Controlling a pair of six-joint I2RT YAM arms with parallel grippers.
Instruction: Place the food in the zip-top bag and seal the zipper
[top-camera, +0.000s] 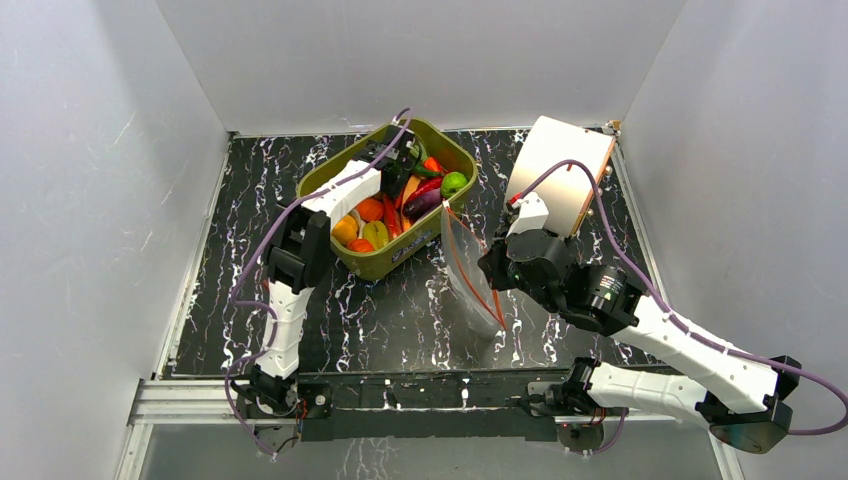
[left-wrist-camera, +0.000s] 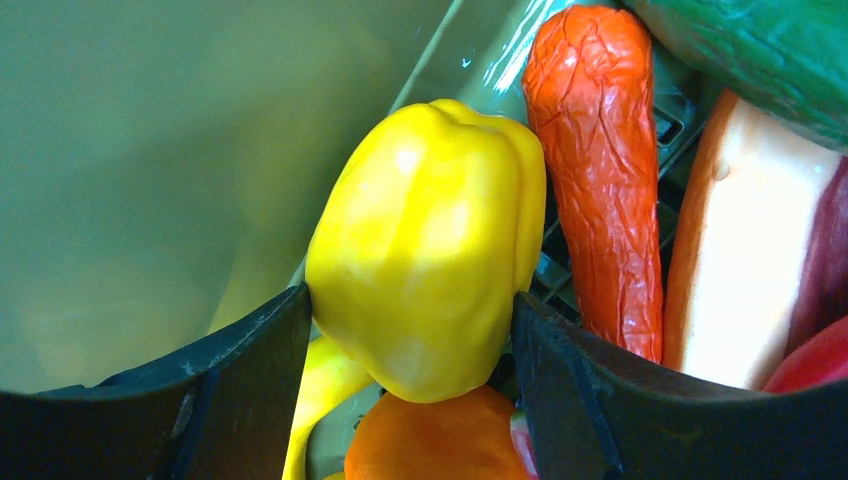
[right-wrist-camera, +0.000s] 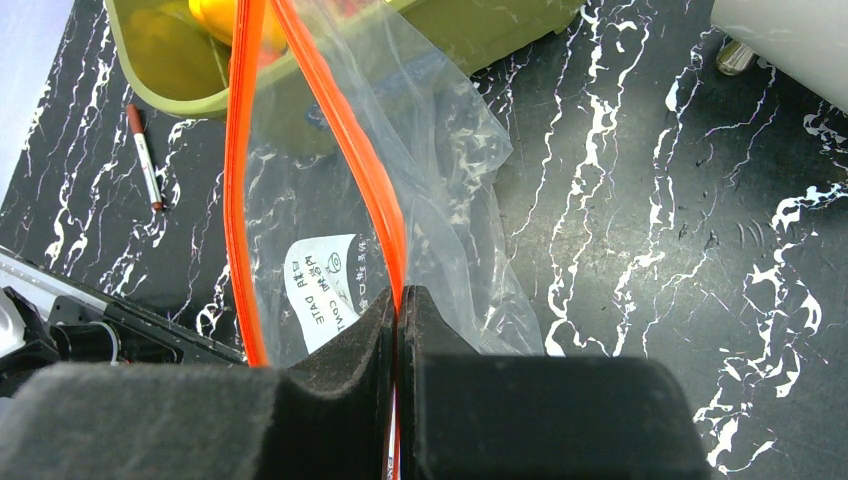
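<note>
Inside the green bin (top-camera: 360, 262) of toy food, a yellow bell pepper (left-wrist-camera: 425, 240) sits between the fingertips of my left gripper, both close against its sides; whether they grip it I cannot tell. Around it lie a red sausage (left-wrist-camera: 595, 180), an orange fruit (left-wrist-camera: 430, 440) and a green vegetable (left-wrist-camera: 750, 55). My right gripper is shut on the orange zipper edge of the clear zip top bag (right-wrist-camera: 450, 220), which hangs beside the bin with its two zipper strips apart near the top.
A white curved object (top-camera: 560, 170) stands at the back right. A marker (right-wrist-camera: 143, 155) lies on the marble-patterned table (right-wrist-camera: 640, 250). The front middle of the table around the bag is mostly clear.
</note>
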